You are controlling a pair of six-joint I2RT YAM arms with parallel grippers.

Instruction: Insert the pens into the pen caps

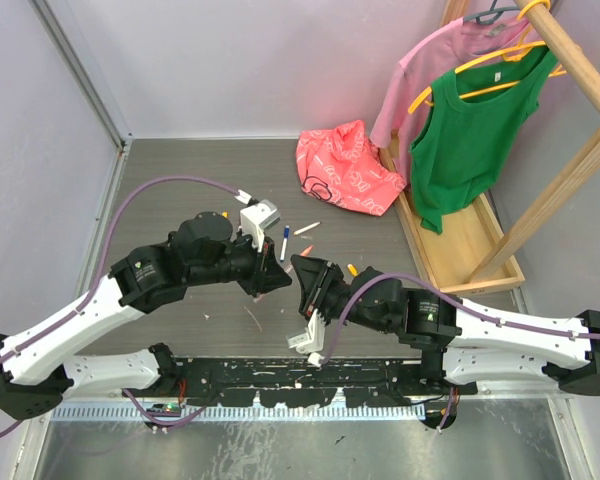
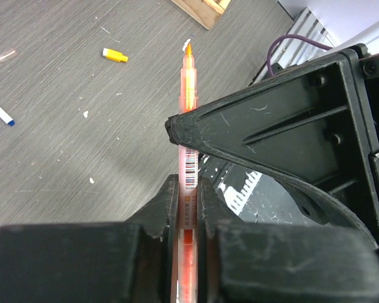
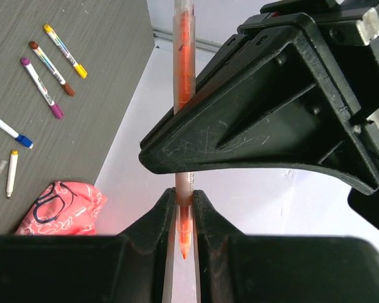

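Observation:
Both arms meet above the table (image 1: 170,320). My left gripper is shut on an orange pen (image 2: 187,170), seen upright in its wrist view with an orange tip at the far end. My right gripper is shut on the same orange pen with a translucent sleeve. Both grippers hold the same orange pen. Other pens lie below: purple (image 3: 42,88), brown (image 3: 51,69), yellow (image 3: 65,51), blue (image 3: 6,127). A small yellow cap (image 2: 114,55) lies apart.
A pink cloth (image 1: 345,160) lies at the back. A wooden rack (image 1: 545,190) with hanging garments stands at the right. Light walls border the table on the sides and back; the table's left part has bare room.

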